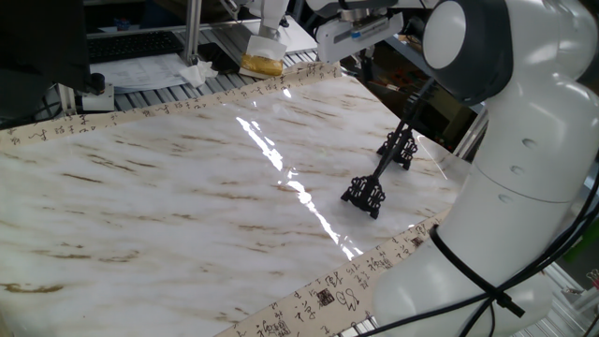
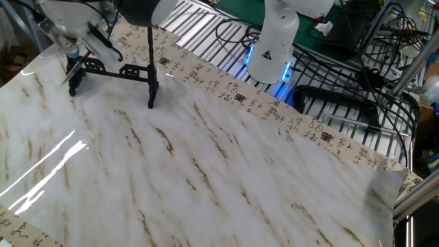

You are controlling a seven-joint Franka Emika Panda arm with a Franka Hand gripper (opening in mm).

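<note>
A black stand with two ornate feet is on the marbled tabletop at its right side in exterior view 1. Its near foot [image 1: 363, 195] shows plainly, while the far foot [image 1: 399, 148] lies behind it. A dark upright climbs from there and is cut off behind my arm. In exterior view 2 the same stand [image 2: 151, 86] is at the upper left, with a low crossbar joining its ends. The pale hand housing [image 1: 360, 37] of my gripper is above and behind the stand. Its fingertips cannot be made out, nor whether they touch the stand.
Most of the marbled tabletop [image 2: 226, 185] is bare. My thick white arm [image 1: 515, 187] fills the right side of exterior view 1. A keyboard [image 1: 136, 45] and papers lie beyond the far edge. Black cables and a black tray [image 2: 336, 106] sit past the table border.
</note>
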